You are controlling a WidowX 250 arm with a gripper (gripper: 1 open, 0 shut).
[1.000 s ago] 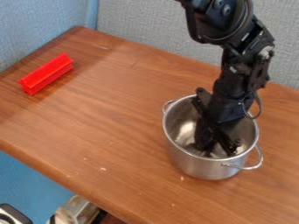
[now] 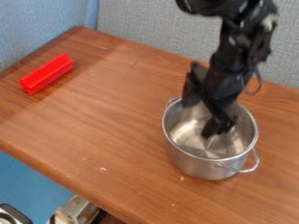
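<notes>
A steel pot (image 2: 205,163) with two side handles stands on the wooden table at the right. My black gripper (image 2: 208,114) points down over the pot's mouth, its lower part at about rim height; it is motion-blurred, so its fingertips are hard to make out. Nothing held shows between the fingers. A red rectangular block (image 2: 45,74) lies at the left of the table, well away from the pot.
The middle and front-left of the wooden table (image 2: 111,114) are clear. Grey-blue padded walls border the back and left. Some metal hardware (image 2: 75,212) sits below the table's front-left edge.
My gripper has risen from deep inside the pot to about its rim, so more of the pot's interior shows. The pot and red block look unmoved.
</notes>
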